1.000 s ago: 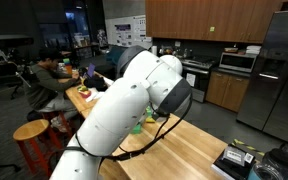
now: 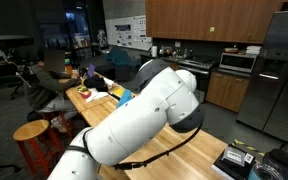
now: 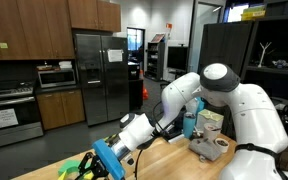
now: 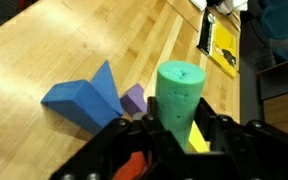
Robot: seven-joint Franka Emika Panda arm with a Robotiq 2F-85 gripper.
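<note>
A teal-green cylinder point(image 4: 181, 85) stands out between the black fingers of my gripper in the wrist view, and the gripper is shut on it. Behind it lie blue blocks point(image 4: 82, 104), one with a pointed top, and a small purple block point(image 4: 134, 100). Low in that view, partly covered by the fingers, are a red-orange block point(image 4: 130, 166) and a yellow block point(image 4: 197, 139). In exterior view 1 the arm hides the gripper. At the lower edge of exterior view 2, the fingertips cannot be made out clearly.
A yellow-and-black flat item point(image 4: 222, 45) lies farther along the wooden table point(image 4: 44, 35). Near the right end of the table in exterior view 1 are a dark box point(image 2: 234, 160) and a dark round container point(image 2: 277, 163). Bare wood lies between the arm and these.
My arm has swung and its big white elbow now sits lower and nearer the camera. Green and yellow pieces visible beside the arm earlier are now covered by it in exterior view 1.
</note>
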